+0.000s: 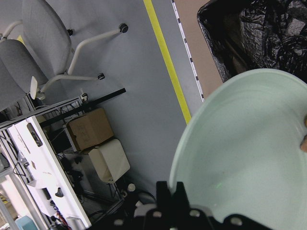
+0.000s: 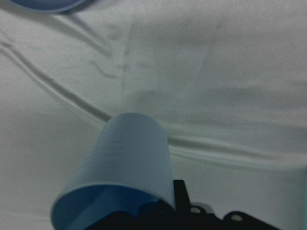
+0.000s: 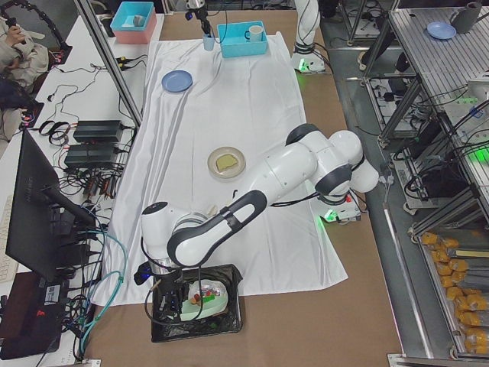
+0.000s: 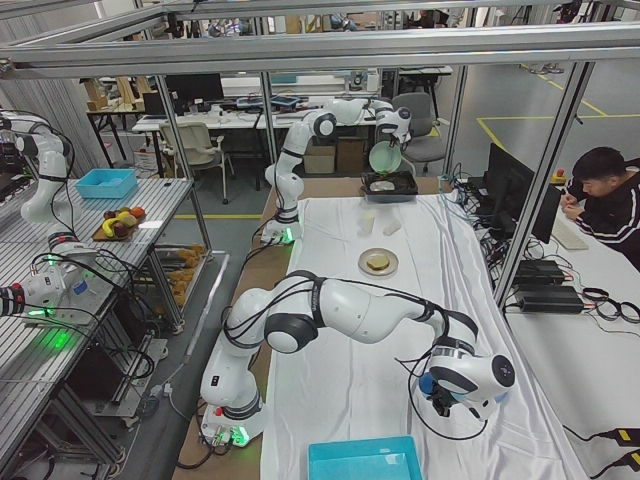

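Note:
My left gripper is shut on the rim of a pale green plate [image 1: 240, 148], tilted up over the black lined bin [image 1: 259, 33]; small bits of food show on it in the camera left view. My right gripper is shut on the rim of a light blue cup [image 2: 124, 153], held upright above the white cloth, near a blue plate [image 2: 43, 4].
A beige plate [image 3: 226, 172] with a yellow item sits mid-cloth. A turquoise bin [image 4: 364, 460] holding a white cup is beside the right arm. Pale items lie near the black bin. Much of the cloth is clear.

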